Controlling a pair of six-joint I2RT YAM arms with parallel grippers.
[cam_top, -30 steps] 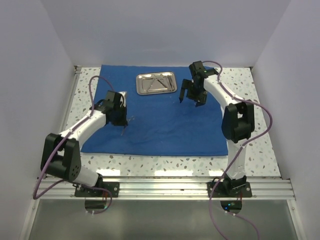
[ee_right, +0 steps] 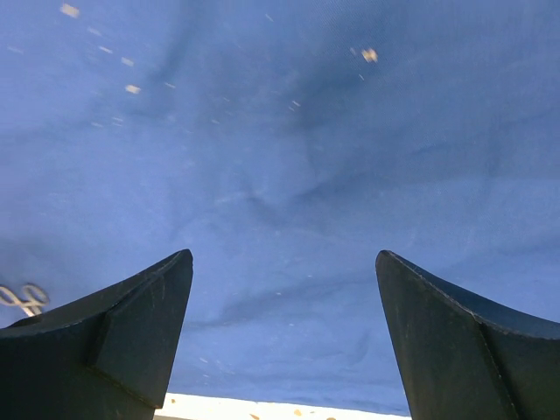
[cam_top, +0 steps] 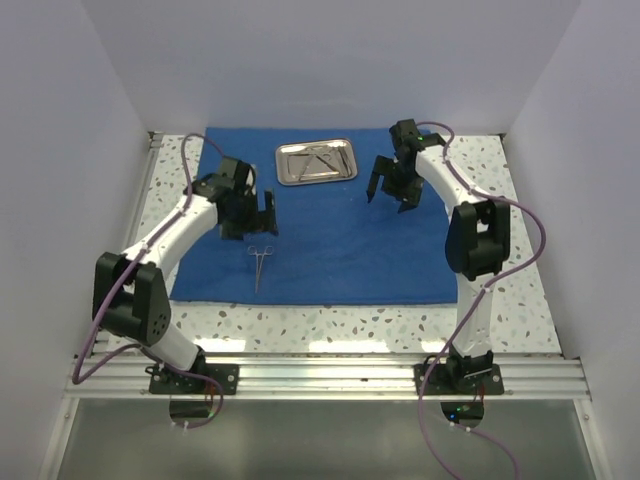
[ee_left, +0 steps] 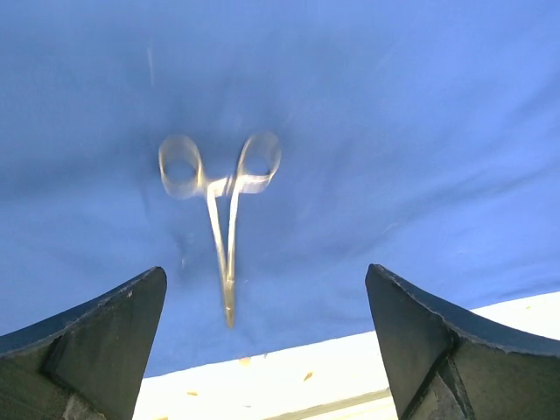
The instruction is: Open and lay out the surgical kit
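Observation:
Scissor-like metal forceps [cam_top: 258, 262] lie on the blue cloth [cam_top: 350, 250] at the left front, handles toward the back. My left gripper [cam_top: 251, 222] is open above and behind them, and in the left wrist view they show between and beyond its fingertips. A metal tray [cam_top: 294, 170] with several slim instruments sits at the back middle of the cloth. My right gripper [cam_top: 390, 188] hangs open over the right part of the cloth, right of the tray, with mostly bare cloth and, at the left edge, the forceps' handles in the right wrist view.
The white speckled table [cam_top: 520, 310] borders the cloth at the sides and front, with walls around it. The middle and right front of the cloth are clear.
My left gripper has risen and moved back from the forceps, which stay on the cloth. My right gripper has shifted slightly right.

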